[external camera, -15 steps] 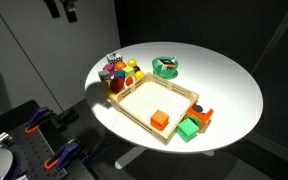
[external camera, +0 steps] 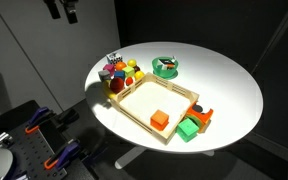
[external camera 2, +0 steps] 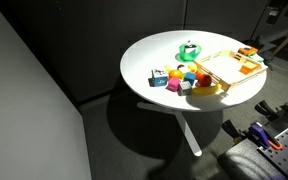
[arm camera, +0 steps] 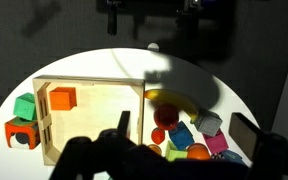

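High above the table's near left side, my gripper (external camera: 64, 16) hangs with its two fingers spread apart and nothing visible between them. In the wrist view its dark fingers (arm camera: 111, 152) stand wide apart over the tabletop. A shallow wooden tray (arm camera: 89, 79) lies on the white round table, holding one orange cube (arm camera: 62, 98) in a corner. Outside that end of the tray are a green block (arm camera: 25, 106) and an orange arch-like block (arm camera: 22, 133). Beyond the opposite end sit a red ball-like item (arm camera: 164, 116), a yellow banana-like item (arm camera: 183, 101) and a grey cube (arm camera: 208, 123).
Several more coloured blocks and round items crowd the pile, with a patterned box (external camera 2: 159, 77) at its edge. A green bowl (external camera: 165, 67) with something inside stands toward the back. The table's right side (external camera: 229, 85) is bare.
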